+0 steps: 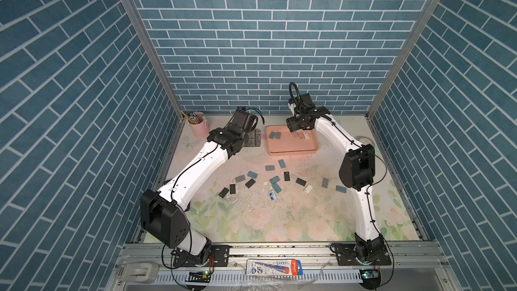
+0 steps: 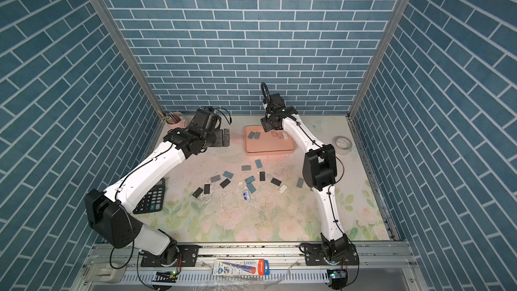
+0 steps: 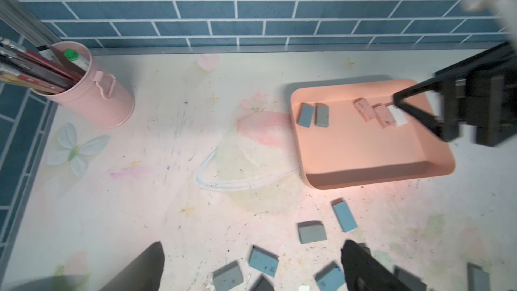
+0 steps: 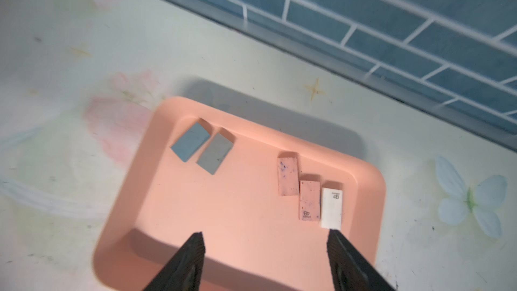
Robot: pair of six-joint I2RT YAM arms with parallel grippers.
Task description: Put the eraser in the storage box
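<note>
The pink storage box lies under my right gripper, whose fingers stand apart with nothing between them. Inside the box rest a blue eraser and a grey eraser at one end. Toward the other end are two pink erasers and a white eraser, side by side. My left gripper is open and empty over the table, left of the box. On the table in front of the box lie more erasers, among them a blue eraser and a grey eraser.
A pink cup of pens stands at the back left. A calculator lies by the left arm, and a tape roll sits at the right. Between cup and box the table is bare; the brick-patterned wall rises behind.
</note>
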